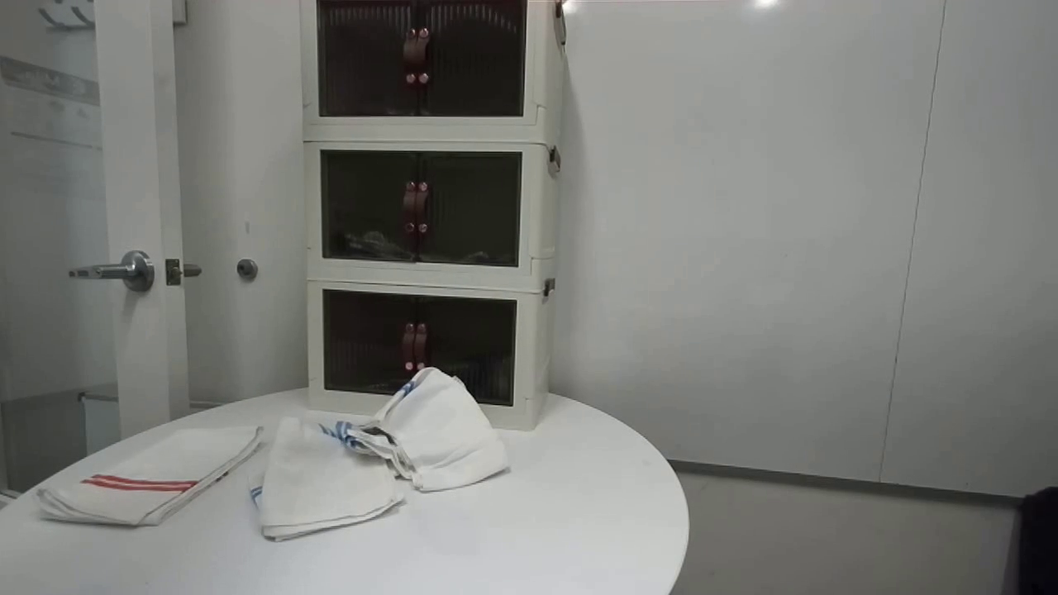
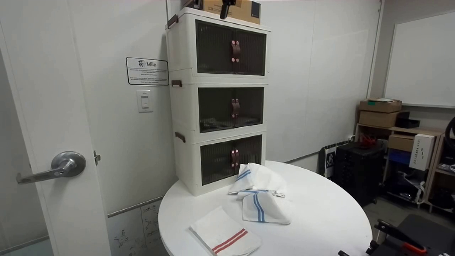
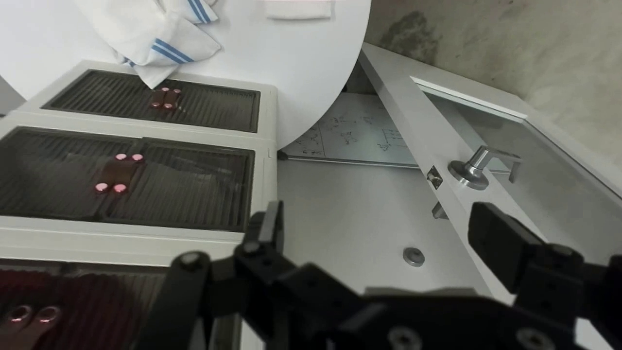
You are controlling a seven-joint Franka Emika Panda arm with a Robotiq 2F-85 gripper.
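My gripper is open in the wrist view, its fingers spread wide with nothing between them. The stack of three white cabinets lies to its left in that view. Both doors of the middle cabinet (image 1: 421, 208) are closed, flush with its frame, and some things show dimly behind the ribbed panels. The bottom cabinet (image 2: 231, 160) and the top cabinet (image 2: 231, 47) are closed as well. In exterior view 2, only a black finger (image 2: 225, 10) shows at the top edge, before the cardboard box. Exterior view 1 has no part of the arm in it.
A round white table (image 1: 595, 496) bears the stack. On it lie a folded red-striped towel (image 1: 149, 481) and two rumpled blue-striped towels (image 1: 322, 486); one leans against the bottom cabinet's front. An open room door (image 2: 55, 128) stands at the left. The table's right side is bare.
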